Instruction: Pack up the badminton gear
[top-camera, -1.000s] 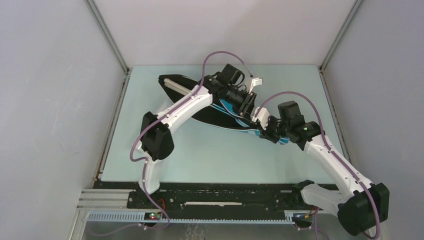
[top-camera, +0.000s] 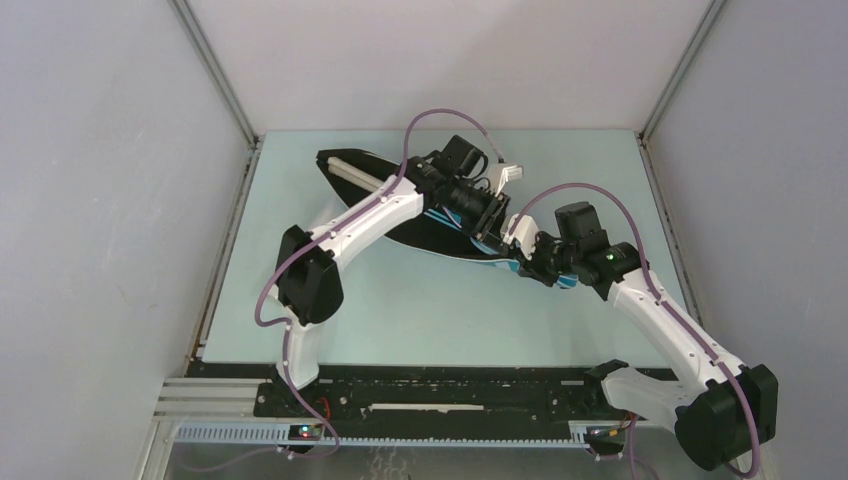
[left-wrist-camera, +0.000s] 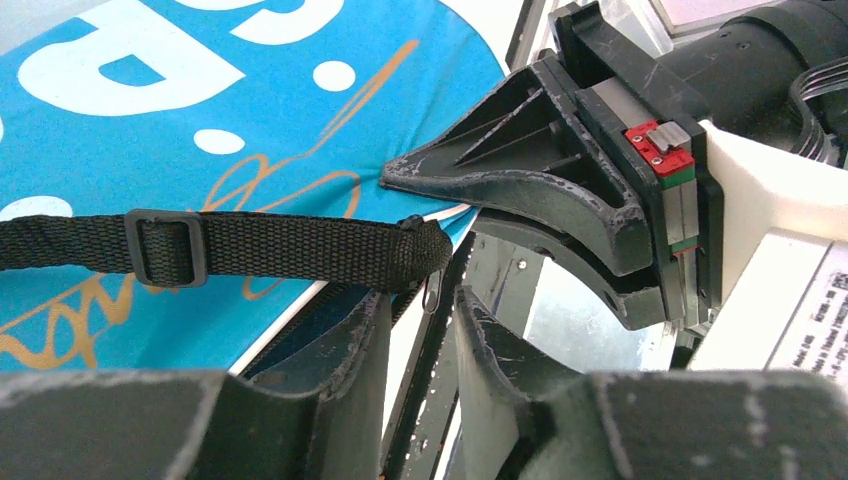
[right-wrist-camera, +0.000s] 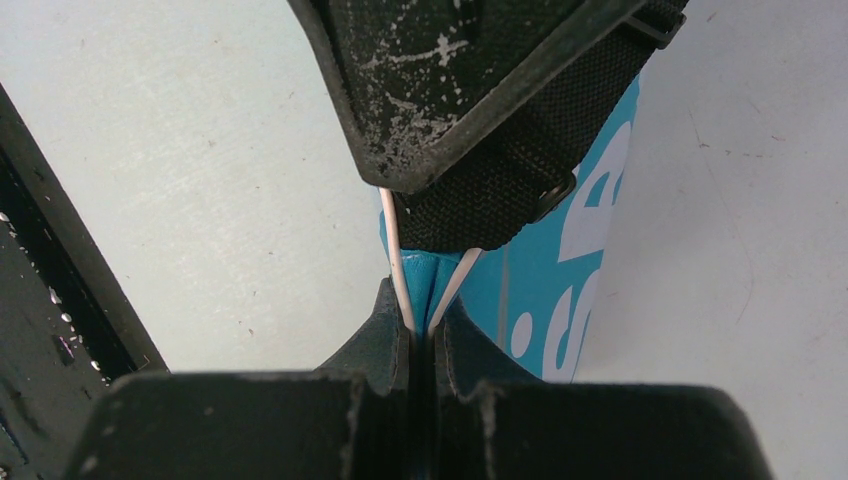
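The black and blue racket bag (top-camera: 420, 235) lies open on the mat, with a long pale item inside at its left end. In the left wrist view, its black strap (left-wrist-camera: 290, 245) crosses the blue fabric, and a zipper pull (left-wrist-camera: 432, 290) hangs between the tips of my left gripper, which stand apart. My right gripper is shut on the bag's end, pinching blue fabric and pale piping below the strap. The two grippers are close together at the bag's right end.
Bare mat (top-camera: 420, 320) surrounds the bag, mostly toward the front. Walls enclose the back and sides. Both arms and their hoses arch over the right half of the bag.
My left gripper has moved slightly toward the front, down over the bag's right end. The right arm has not visibly moved.
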